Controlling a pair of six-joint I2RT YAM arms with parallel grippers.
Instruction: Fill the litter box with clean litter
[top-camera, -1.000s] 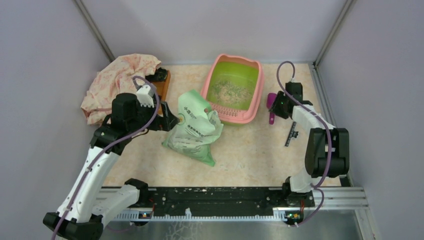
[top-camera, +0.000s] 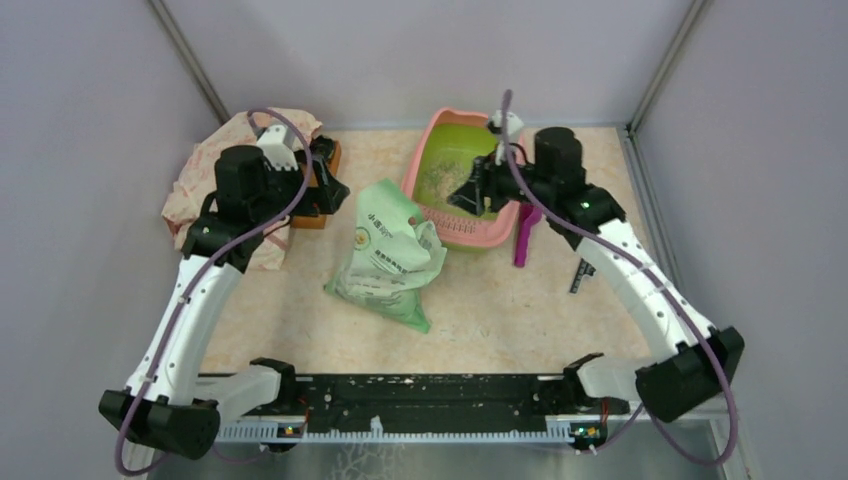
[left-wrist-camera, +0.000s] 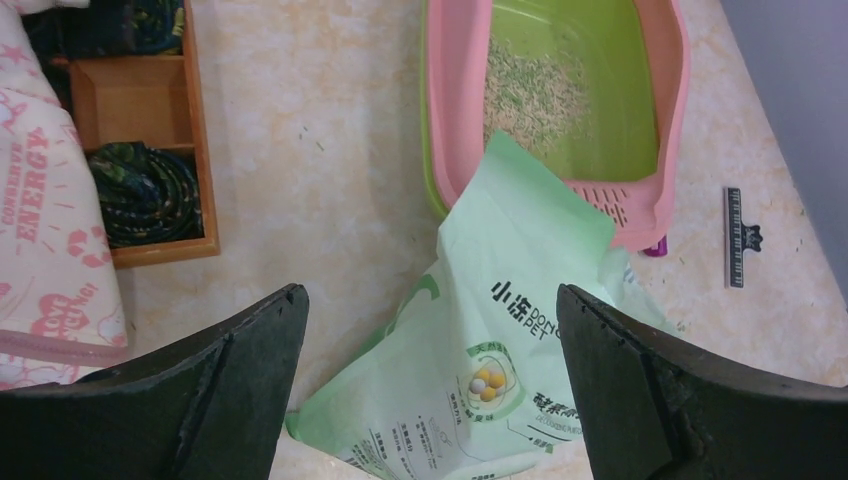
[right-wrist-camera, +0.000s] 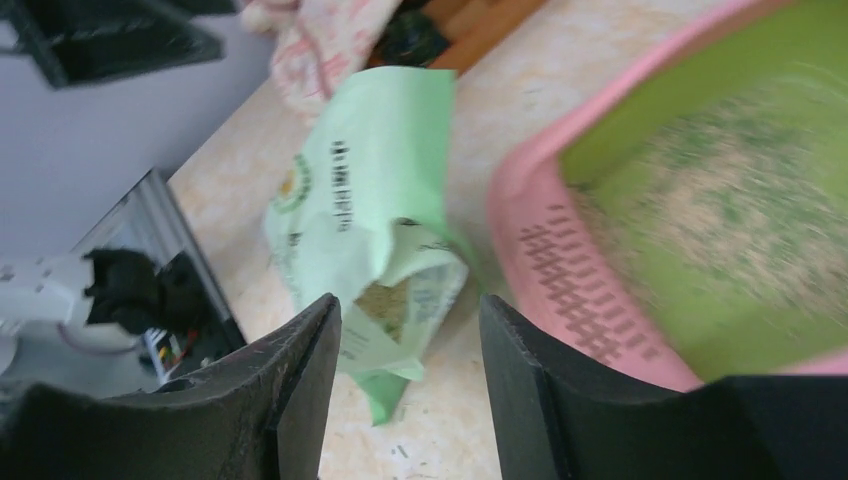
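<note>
The green litter bag (top-camera: 385, 265) stands mid-table, its crumpled top open in the right wrist view. The litter box (top-camera: 427, 149), pink-rimmed with a green inside, holds some scattered litter behind it. My left gripper (top-camera: 330, 190) hangs open above and left of the bag, nothing between its fingers. My right gripper (top-camera: 470, 190) is over the box, open and empty, facing toward the bag; the right wrist view is blurred.
A purple scoop (top-camera: 525, 240) lies right of the box, a dark clamp-like strip (top-camera: 582, 272) farther right. At back left are a pink cloth (top-camera: 195, 180) and a wooden tray (left-wrist-camera: 205, 230). The front-middle table is clear.
My right arm has swung from beside the scoop leftward over the box. My left gripper has moved slightly back and up in the top view. The scoop shows more to the front.
</note>
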